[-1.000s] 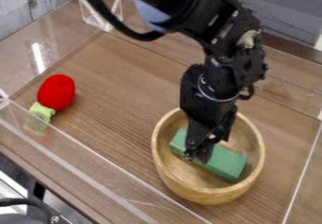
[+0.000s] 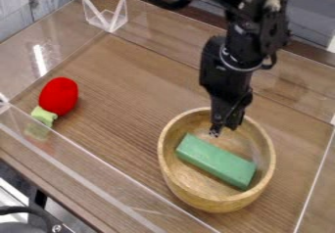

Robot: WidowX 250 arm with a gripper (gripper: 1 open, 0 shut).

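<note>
My gripper (image 2: 225, 110) hangs over the back rim of a round wooden bowl (image 2: 174, 140), fingers pointing down; whether anything is between them is hard to see, and nothing visible is held. In the bowl a green bar-shaped block (image 2: 215, 163) lies diagonally.
At the left lie a red rounded object (image 2: 59, 102) and a small pale green item (image 2: 41, 123). A clear plastic piece (image 2: 102, 14) stands at the back left. The middle of the wooden table (image 2: 124, 80) is clear.
My gripper has risen and moved back, away from the green block, uncovering more of it. The block stays in the bowl.
</note>
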